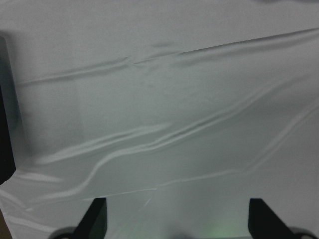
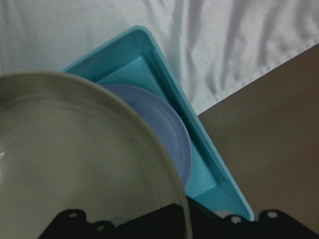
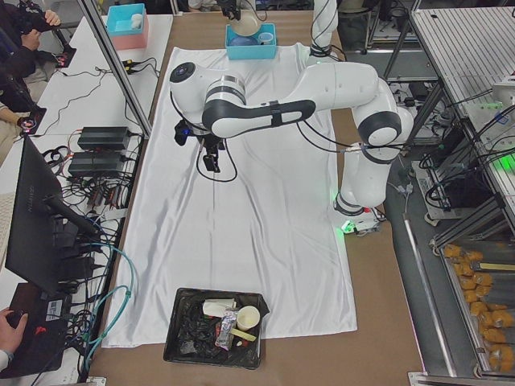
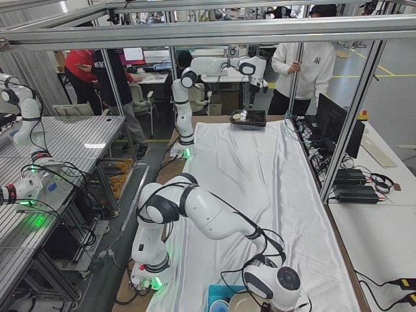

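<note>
My left gripper (image 3: pixel 211 157) hangs over the white cloth near the black tray's end of the camera right view; in the left wrist view its fingers (image 1: pixel 92 219) are spread wide with only cloth below. At the far end in the camera left view, my right gripper holds a cream bowl (image 2: pixel 75 144) by its rim between its fingers, above a light-blue tray (image 2: pixel 217 184). A blue dish (image 2: pixel 159 124) lies in that tray, partly hidden by the bowl.
A black tray (image 3: pixel 185 322) with a cream cup, packets and other items stands at the near end in the camera left view. The middle of the white cloth (image 3: pixel 233 249) is clear. Monitors and cables line the table at the left.
</note>
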